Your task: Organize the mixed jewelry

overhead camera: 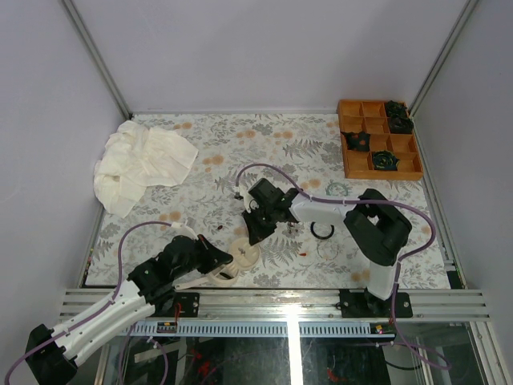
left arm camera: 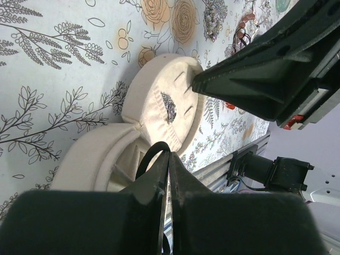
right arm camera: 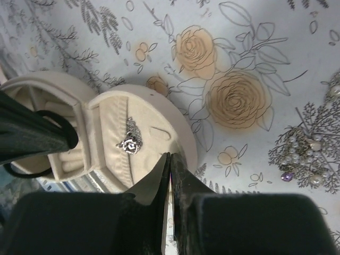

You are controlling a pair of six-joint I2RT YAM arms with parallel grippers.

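A round cream jewelry box lies unfolded near the table's front edge, its base [left arm camera: 90, 159] and lid [left arm camera: 175, 95] side by side. Inside the lid lies a silver chain with a pendant [right arm camera: 130, 139]. My left gripper [overhead camera: 230, 258] is shut over the base, and a black band [right arm camera: 61, 121] loops at its fingertips. In the left wrist view that band arches from the tips. My right gripper [overhead camera: 253, 242] is shut, its tips at the inner side of the lid near the rim. What sits between its fingers is not visible.
Pearl jewelry [right arm camera: 305, 154] and a black ring [overhead camera: 322, 231] lie on the patterned cloth. A wooden compartment tray [overhead camera: 359, 174] with dark pouches stands at the back right; white fabric [overhead camera: 144, 164] is at the back left. The back middle is clear.
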